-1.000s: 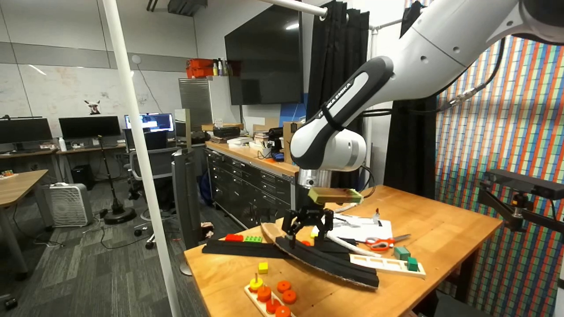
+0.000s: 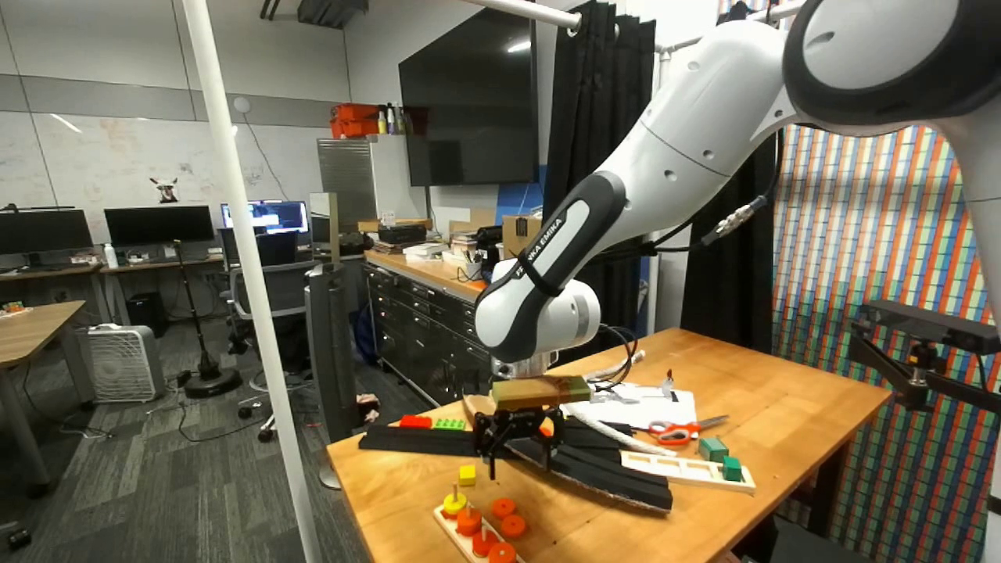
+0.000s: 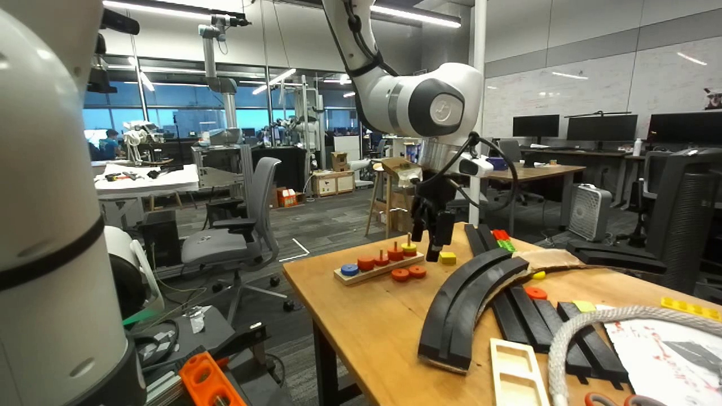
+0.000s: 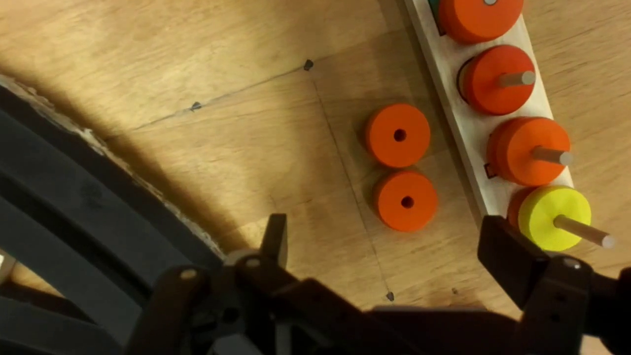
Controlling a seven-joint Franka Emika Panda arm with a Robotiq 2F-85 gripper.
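Note:
My gripper stands open above the table, with nothing between its fingers. In the wrist view two loose orange discs (image 4: 398, 135), each with a centre hole, lie side by side on the wood. Beside them a pale peg board (image 4: 429, 50) carries orange and red discs, and a yellow disc (image 4: 554, 219) sits around a peg at its near end. The right finger (image 4: 511, 257) appears close to that yellow disc and covers part of the board's end. In exterior view 2 a blue disc (image 3: 349, 269) is at the board's other end, and a yellow block (image 3: 447, 257) lies near the gripper.
Black curved track pieces (image 2: 600, 469) lie beside the discs. Farther right are a wooden tray (image 2: 676, 467), green blocks (image 2: 713, 450), orange-handled scissors (image 2: 673, 432), a white rope (image 2: 610, 431) and paper. Bare wood lies between the track and the loose discs.
In exterior view 1 my arm has moved left and lower, bringing the gripper from over the track toward the yellow block and peg board. The table objects appear unmoved.

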